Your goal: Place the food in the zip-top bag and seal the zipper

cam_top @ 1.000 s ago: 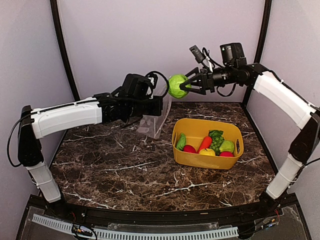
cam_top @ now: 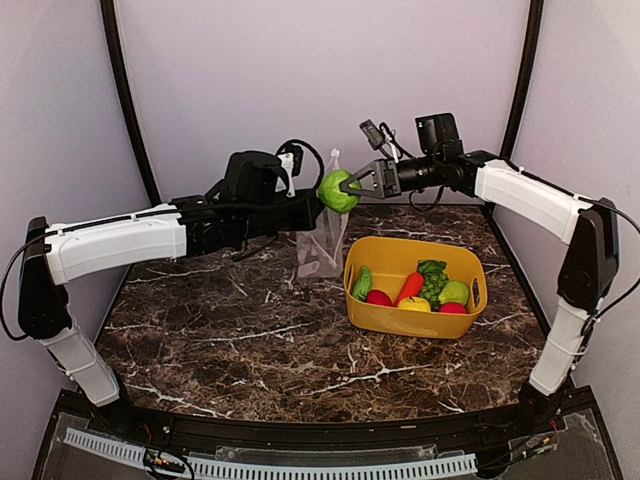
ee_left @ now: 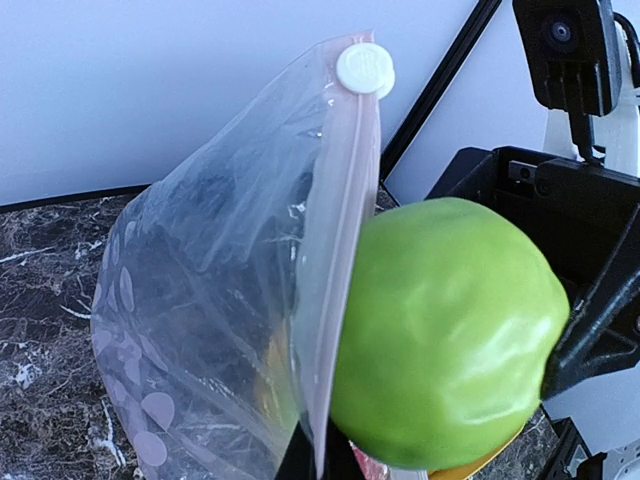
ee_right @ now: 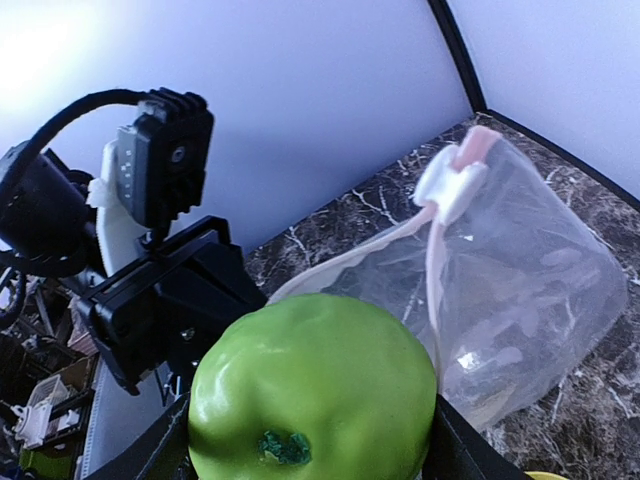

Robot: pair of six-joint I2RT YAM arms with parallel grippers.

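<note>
A clear zip bag (cam_top: 320, 250) with a pinkish zipper and white slider (ee_left: 365, 68) hangs from my left gripper (cam_top: 305, 200), whose fingers are shut on its rim at the bottom of the left wrist view. My right gripper (cam_top: 365, 182) holds a round green item (cam_top: 338, 192), like a green pepper or tomato, at the bag's mouth, against the zipper strip in the left wrist view. Whether it is inside the opening is unclear.
A yellow basket (cam_top: 400, 323) on the marble table holds a cucumber, carrot, leafy greens and several fruits, right of the bag and below the right gripper. The table's left and front are clear.
The right gripper has moved left and down with the green item, closer to the bag. The left arm has shifted slightly left, and the bag hangs more upright.
</note>
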